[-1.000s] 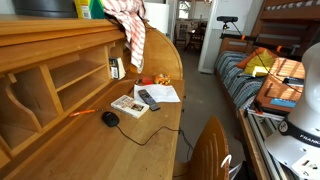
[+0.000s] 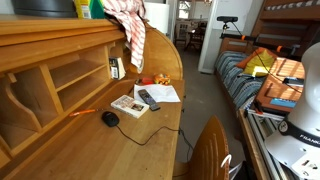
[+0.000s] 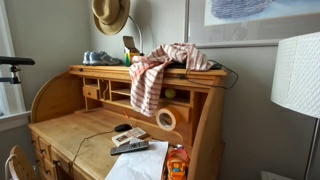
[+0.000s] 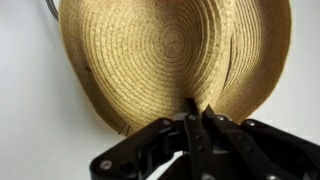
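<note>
A tan woven hat (image 4: 165, 45) fills much of the wrist view, its ringed crown facing the camera. My gripper is shut on the hat's crown, at the lower middle of that view. In exterior view 2 the hat (image 3: 110, 14) is up beside the curved lamp neck (image 3: 138, 32), above the desk's top shelf; its upper part is cut off by the frame. Neither exterior view shows the gripper. Only a white part of my arm (image 2: 298, 140) appears, at the right edge of exterior view 1.
The wooden desk (image 3: 80, 138) holds a mouse (image 3: 122, 127), a remote (image 3: 130, 147), white paper (image 3: 142, 165) and an orange toy (image 3: 177, 163). A striped cloth (image 3: 150, 85) hangs over its top shelf, near grey shoes (image 3: 98, 58). A chair back (image 2: 210, 152) stands in front.
</note>
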